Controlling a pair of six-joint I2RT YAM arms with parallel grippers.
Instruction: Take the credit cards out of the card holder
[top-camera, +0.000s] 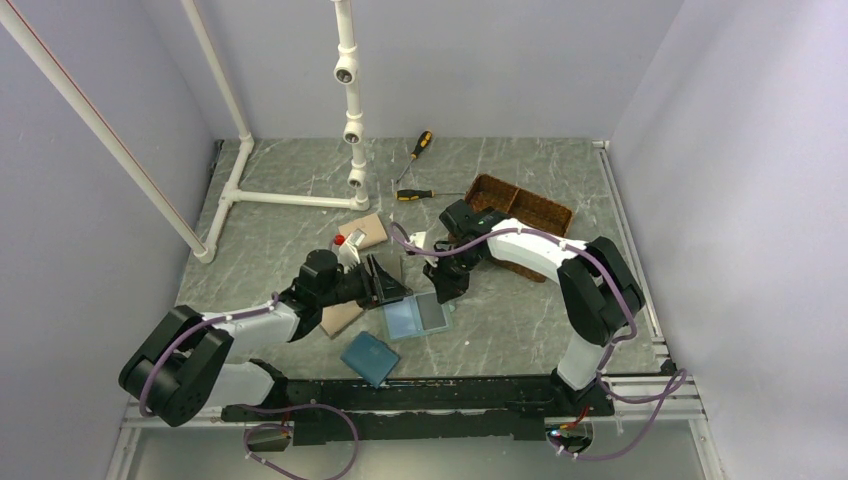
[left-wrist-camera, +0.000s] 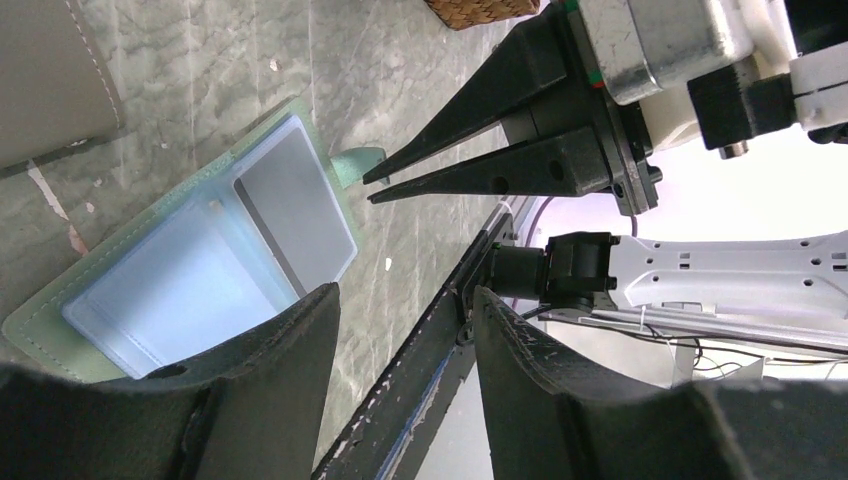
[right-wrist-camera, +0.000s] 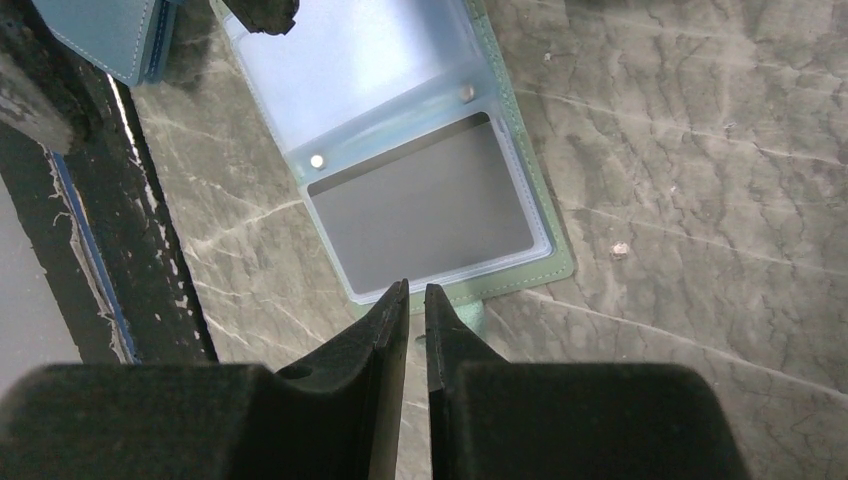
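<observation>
An opened green card holder (top-camera: 405, 318) lies flat below both grippers, with clear pale-blue sleeves and a grey pocket (right-wrist-camera: 420, 205) on one half; a small green tab (left-wrist-camera: 355, 165) sticks out from its edge. My left gripper is part open above the holder, nothing visible between its fingers. My right gripper hovers over the tab end, its narrow tips slightly apart and empty.
A blue folder (top-camera: 369, 358) lies near the front edge, tan pieces (top-camera: 362, 228) lie behind and left. A wicker basket (top-camera: 540, 212) and two screwdrivers (top-camera: 415, 194) are at the back. Bare table lies right of the holder.
</observation>
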